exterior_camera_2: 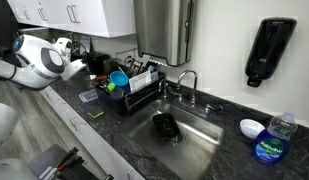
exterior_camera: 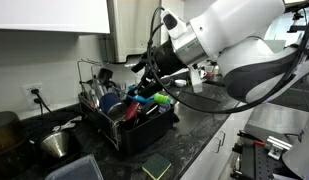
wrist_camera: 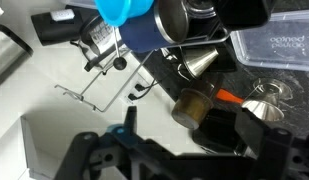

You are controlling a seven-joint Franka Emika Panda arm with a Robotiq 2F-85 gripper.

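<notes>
My gripper stands open, its two dark fingers apart with nothing held between them. In the first exterior view the gripper (exterior_camera: 144,68) is above the black dish rack (exterior_camera: 144,132), partly hidden by the white arm. The rack holds a blue cup (wrist_camera: 119,8), a dark-blue mug (wrist_camera: 142,32) and a red item (exterior_camera: 132,108). A bright green item (exterior_camera: 163,99) shows at the rack's right end. In the second exterior view, the arm reaches over the counter at the left.
A metal cup (exterior_camera: 56,144), a dark pot (exterior_camera: 8,132) and a clear container (exterior_camera: 82,170) are on the counter left of the rack. A green sponge (exterior_camera: 156,166) lies in front. The sink (exterior_camera_2: 176,138) holds a black container (exterior_camera_2: 166,126).
</notes>
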